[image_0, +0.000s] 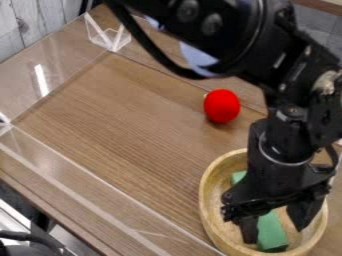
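Note:
My black gripper hangs at the lower right, open, with its fingers inside the rim of a light wooden bowl. A green object lies in the bowl beneath the fingers, partly hidden by them. A red ball sits on the wooden table behind the bowl, apart from it.
The wooden table is clear across its middle and left. A clear plastic item stands at the back left. A pale blue part of my arm is mostly hidden. The table's front edge runs along the lower left.

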